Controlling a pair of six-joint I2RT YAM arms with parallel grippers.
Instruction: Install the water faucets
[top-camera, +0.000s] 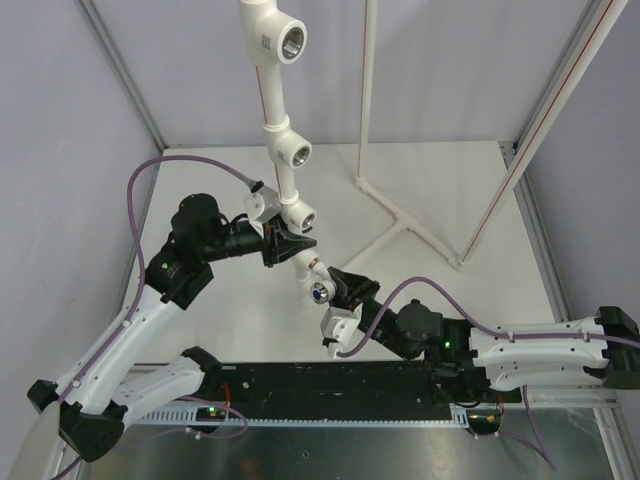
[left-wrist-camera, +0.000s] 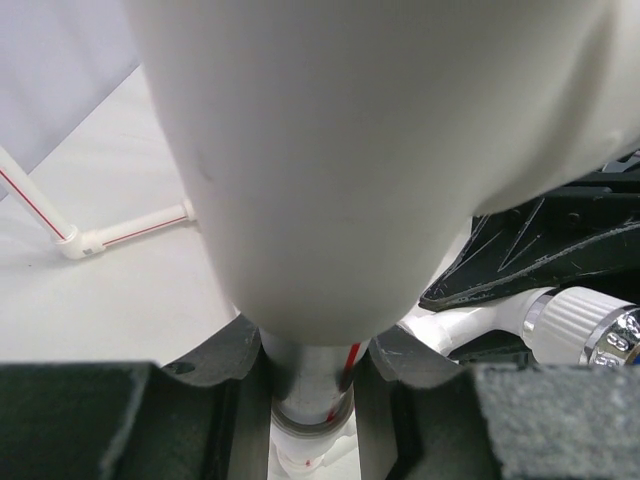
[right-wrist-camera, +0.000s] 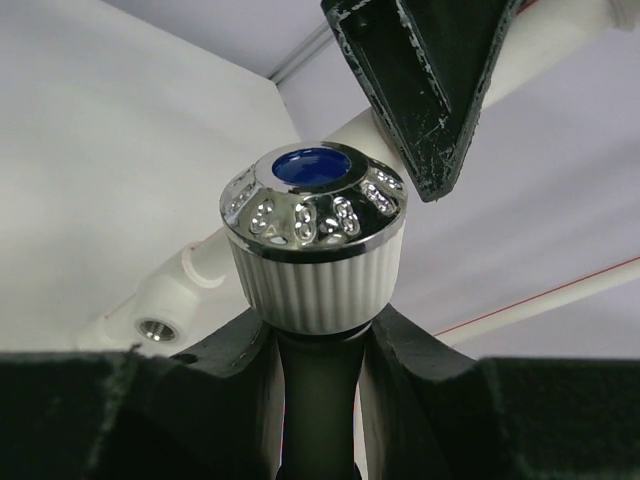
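Note:
A white pipe (top-camera: 272, 95) with a red line slants down the top view, carrying side fittings with open metal mouths. My left gripper (top-camera: 300, 243) is shut on its lower part; up close, the pipe (left-wrist-camera: 330, 250) runs between the black fingers. A faucet (top-camera: 322, 291) with a blue-topped chrome knob sits at the lower end. My right gripper (top-camera: 345, 290) is shut on this faucet, just below its ribbed knob (right-wrist-camera: 312, 230). In the left wrist view the faucet's knob (left-wrist-camera: 575, 325) continues into a white body; its joint with the pipe is hidden.
A white pipe frame (top-camera: 405, 220) lies on the pale table (top-camera: 460, 180), with long pipes rising from it at the back and right. An open threaded fitting (right-wrist-camera: 157, 329) shows in the right wrist view. Clear table lies left of centre.

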